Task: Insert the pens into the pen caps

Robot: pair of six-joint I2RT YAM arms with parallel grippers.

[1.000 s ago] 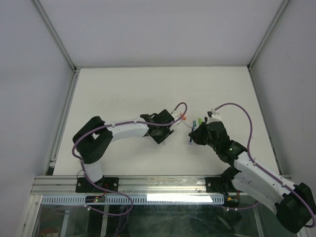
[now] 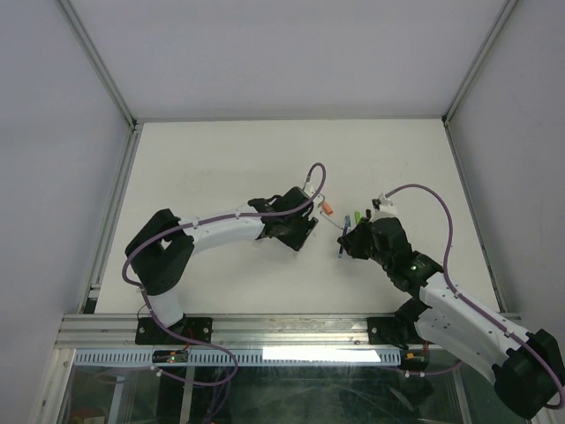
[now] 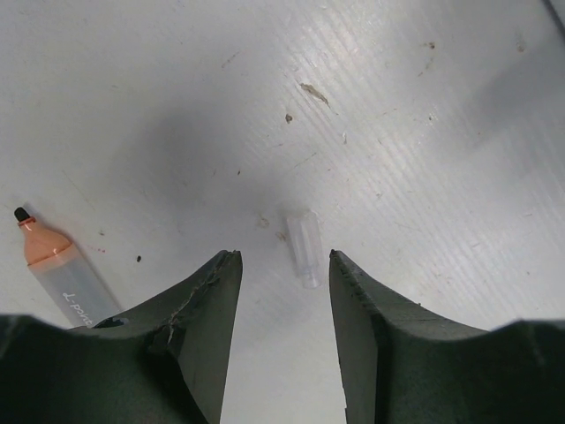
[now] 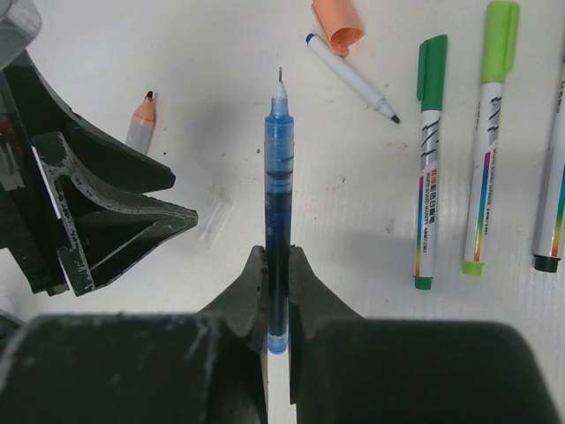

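My right gripper is shut on a blue pen (image 4: 278,177), held upright in the right wrist view with its metal tip bare. My left gripper is open above a small clear cap (image 3: 305,247), which lies on the table between and beyond its fingertips. An orange-tipped marker (image 3: 62,274) lies to the left of it. In the right wrist view the left gripper's dark fingers (image 4: 132,221) reach in beside the same clear cap (image 4: 214,219).
Right of the held pen lie a dark green marker (image 4: 429,159), a light green marker (image 4: 485,150), another marker (image 4: 552,212), a thin white pen (image 4: 351,75) and an orange cap (image 4: 335,25). The table (image 2: 203,150) is clear at the back.
The left arm has shifted slightly, most recently toward the right in the top view. The right arm with the blue pen has stayed in place.
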